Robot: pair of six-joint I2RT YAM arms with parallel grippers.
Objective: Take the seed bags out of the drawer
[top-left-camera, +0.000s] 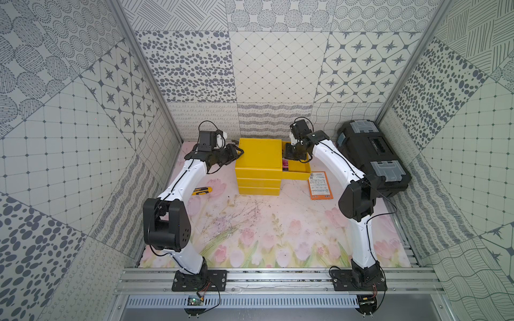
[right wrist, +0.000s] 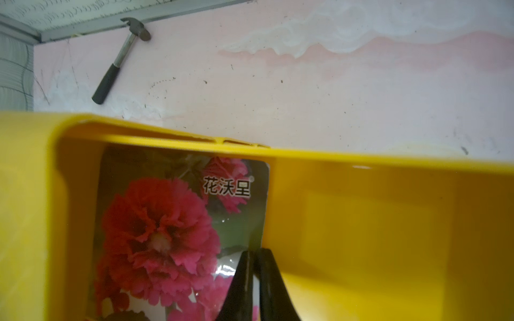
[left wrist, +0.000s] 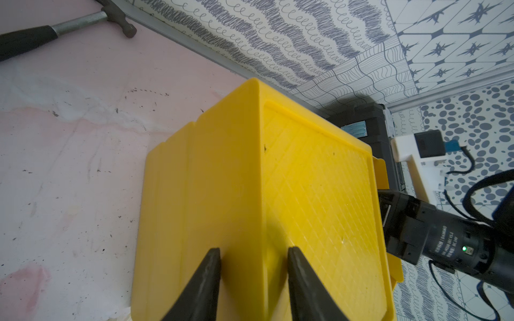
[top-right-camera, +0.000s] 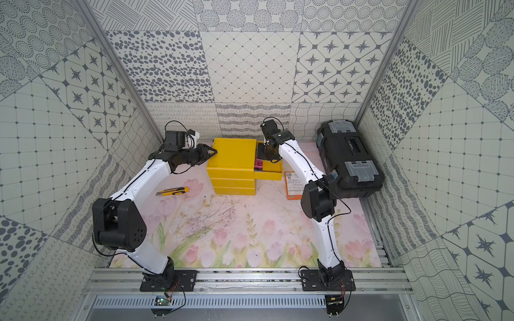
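The yellow cabinet (top-left-camera: 258, 152) stands mid-table, its top drawer (top-left-camera: 299, 175) pulled out to the right. Inside, against the cabinet end, lies a seed bag (right wrist: 160, 235) with pink flowers. My right gripper reaches down into the drawer at that bag's right edge. Its fingertips almost meet; whether the bag's edge is between them cannot be made out. At the cabinet's upper left edge, my left gripper has its fingers apart, one on either side of the edge. An orange-bordered packet (top-left-camera: 320, 185) with a printed label lies on the table.
A black toolbox (top-left-camera: 373, 156) occupies the right side. The yellow knife (top-left-camera: 202, 190) lies left of the cabinet, and a hammer (right wrist: 118, 61) lies behind it. The right part of the drawer looks empty; the front table is clear.
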